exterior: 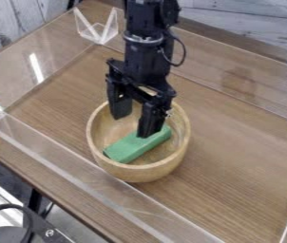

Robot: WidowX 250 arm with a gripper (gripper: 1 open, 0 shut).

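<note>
My black gripper (133, 103) is open over the back part of a round beige bowl (174, 159), its dark fingers reaching down on either side. A green rectangular block (137, 144) lies slanted on the floor of the bowl, in front of the gripper and clear of it as far as I can tell.
The wooden table (235, 161) has free room to the right and left of the bowl. A clear object (95, 27) stands at the back left. A black cable and pale object are at the lower left corner.
</note>
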